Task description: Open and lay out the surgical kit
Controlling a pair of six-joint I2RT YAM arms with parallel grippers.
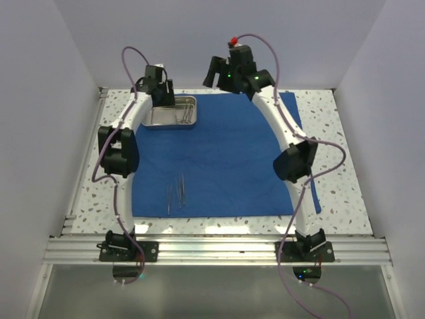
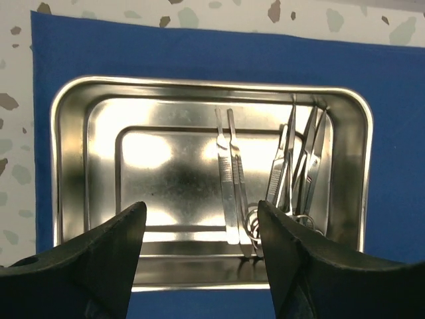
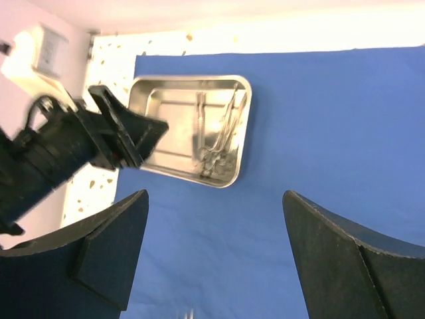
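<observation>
The steel tray (image 2: pixel 166 183) sits on the blue cloth at the far left, holding several metal instruments toward its right side. Two slim handles (image 2: pixel 230 186) lie side by side near its middle, and scissors and tweezers (image 2: pixel 302 156) cluster beside them. Over the tray hangs my left gripper, open and empty. My right gripper, part open with nothing between its fingers, hovers over the far middle of the cloth, right of the tray. Several thin instruments (image 1: pixel 178 194) lie apart on the cloth at the near left.
The blue cloth (image 1: pixel 232 166) is flat and clear through its middle and right. Speckled tabletop (image 1: pixel 337 179) shows around it. Grey walls (image 1: pixel 382 119) stand on both sides and behind. In the right wrist view, the left arm (image 3: pixel 60 153) reaches over the tray's left side.
</observation>
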